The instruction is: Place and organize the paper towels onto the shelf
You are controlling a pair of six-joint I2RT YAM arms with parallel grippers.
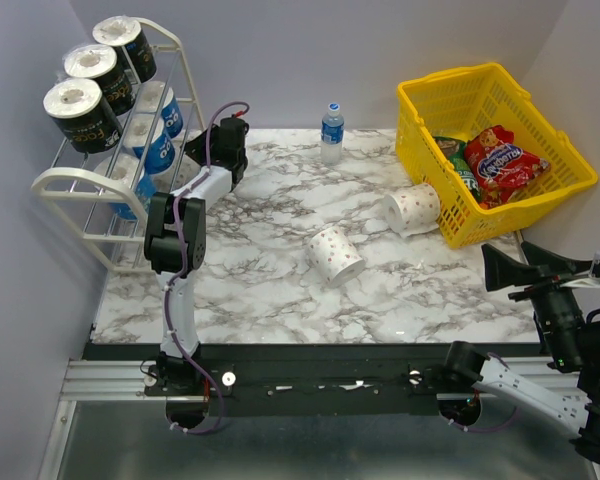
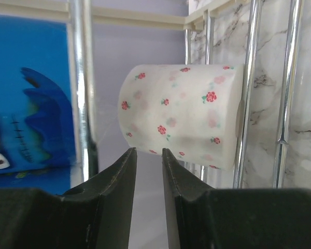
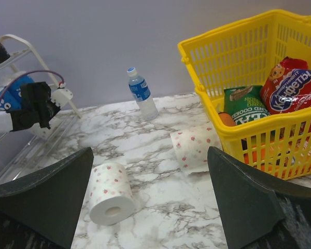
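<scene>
My left gripper [image 1: 218, 145] reaches into the white wire shelf [image 1: 72, 180] at left. In the left wrist view its narrowly parted fingers [image 2: 181, 207] face a flowered paper towel roll [image 2: 176, 109] lying on the lower rack, with nothing held between them. Blue-wrapped rolls [image 1: 155, 145] fill the middle tier, black-wrapped rolls [image 1: 88, 118] the top. Two flowered rolls [image 1: 335, 255] [image 1: 410, 208] lie on the marble table. My right gripper [image 1: 515, 270] is open and empty at the right edge; both loose rolls show beyond it in the right wrist view.
A water bottle [image 1: 332, 135] stands at the back. A yellow basket [image 1: 430, 110] with snack bags occupies the back right, beside one loose roll. The table's middle and front are mostly clear.
</scene>
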